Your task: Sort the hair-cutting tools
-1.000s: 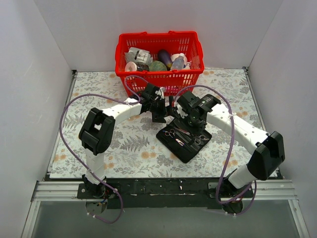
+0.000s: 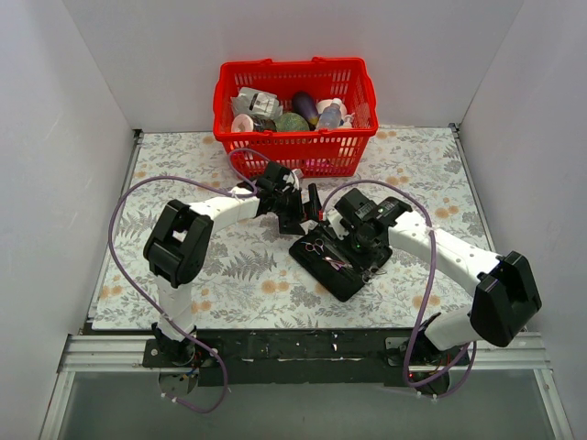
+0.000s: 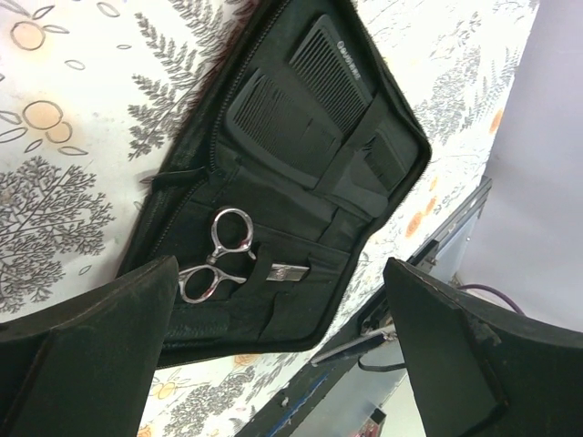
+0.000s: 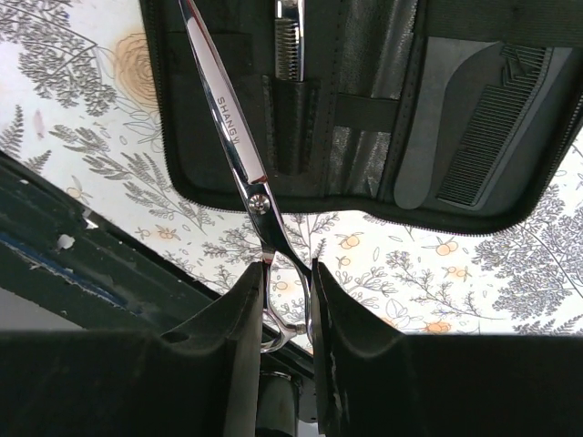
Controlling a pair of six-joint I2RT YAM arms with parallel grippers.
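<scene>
The black tool case (image 2: 319, 273) lies open on the floral table. In the left wrist view it holds combs (image 3: 330, 73) and small scissors (image 3: 228, 255); my left gripper stands open over it. My right gripper has long silver scissors (image 4: 232, 118) by the handle end between its fingers, above the case; whether it is fully closed on them is unclear. In the right wrist view a metal tool (image 4: 289, 36) and a comb (image 4: 483, 137) sit in the case's slots.
A red basket (image 2: 293, 73) with assorted items stands at the back. The table's front edge (image 2: 229, 330) is close below the case. The table's left side is clear.
My right arm has shifted toward the front of the table, over the case's right part. The left arm has barely moved.
</scene>
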